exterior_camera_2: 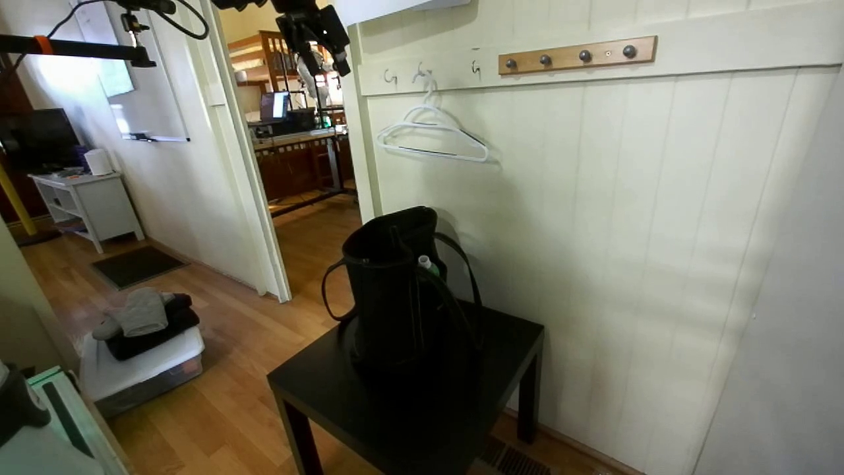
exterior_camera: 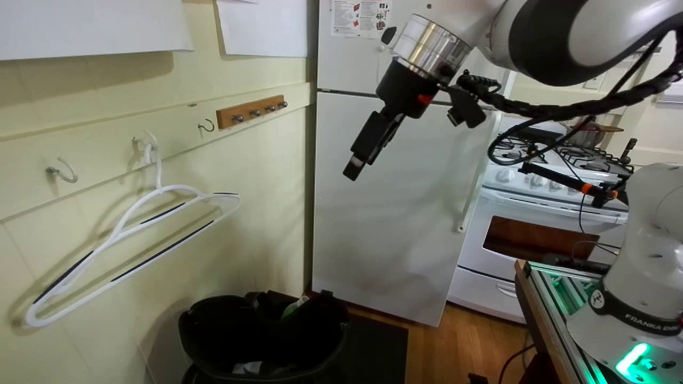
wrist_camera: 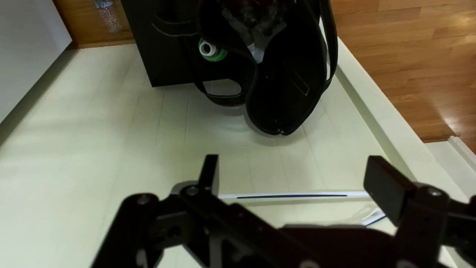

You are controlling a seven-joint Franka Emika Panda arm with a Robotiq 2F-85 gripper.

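Note:
A white hanger (exterior_camera: 121,233) with dark strips hangs from a wall hook; it also shows against the wall in exterior view 2, hanger (exterior_camera_2: 433,134). My gripper (exterior_camera: 352,169) is up in the air in front of the fridge, apart from the hanger. In the wrist view the gripper is open, its fingers wide apart and nothing held. Beyond them, the hanger's lower bar (wrist_camera: 292,195) runs across the gap against the wall. A black bag (exterior_camera_2: 388,293) with an open top stands on the black table (exterior_camera_2: 316,368), with a green-and-white bottle (wrist_camera: 212,50) in it.
A wooden peg rail (exterior_camera: 251,111) and an empty hook (exterior_camera: 63,170) sit on the same wall. The fridge (exterior_camera: 390,211) stands behind the arm, the stove (exterior_camera: 538,217) to its right. Open air lies between gripper and wall.

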